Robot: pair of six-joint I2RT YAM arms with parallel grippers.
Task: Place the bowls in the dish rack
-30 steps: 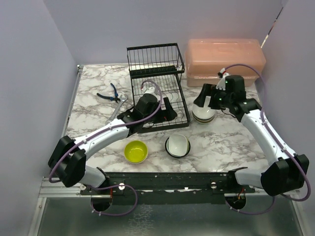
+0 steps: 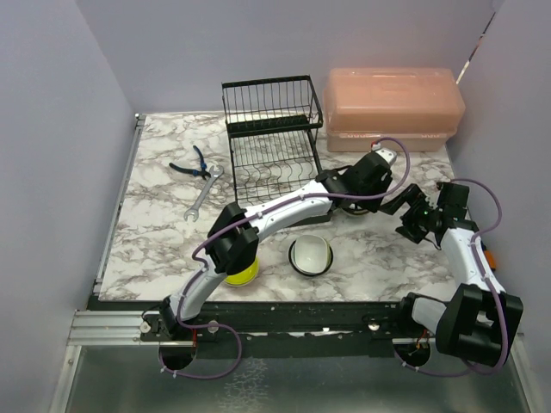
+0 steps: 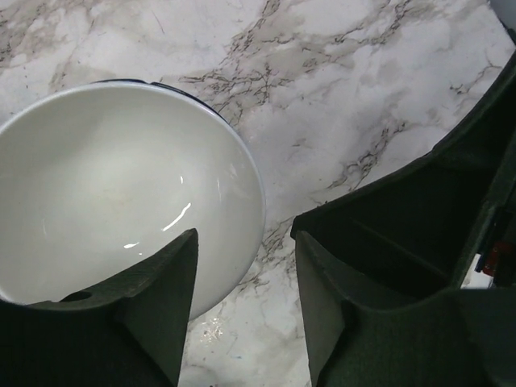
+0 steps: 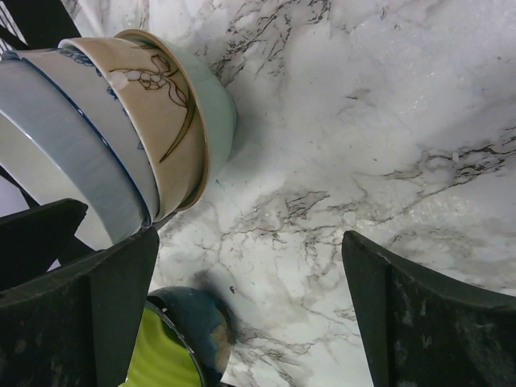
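Observation:
My left gripper [image 2: 375, 191] is over the stack of bowls right of the rack, hiding most of it in the top view. In the left wrist view it is part open beside the white top bowl [image 3: 121, 185], its fingertips at the near rim. My right gripper [image 2: 411, 215] stands open to the right; its view shows the stacked bowls [image 4: 153, 113] at left, none between its fingers. A white bowl in a dark one [image 2: 311, 255] and a yellow bowl [image 2: 244, 274] lie in front. The black rack [image 2: 231, 138] stands behind.
A pink translucent box [image 2: 394, 99] sits at the back right. Pliers [image 2: 189, 169] and a wrench [image 2: 202, 194] lie left of the rack. The front right of the marble top is clear.
My left arm has moved right from over the rack onto the bowl stack. My right arm has drawn back to the right, away from the stack.

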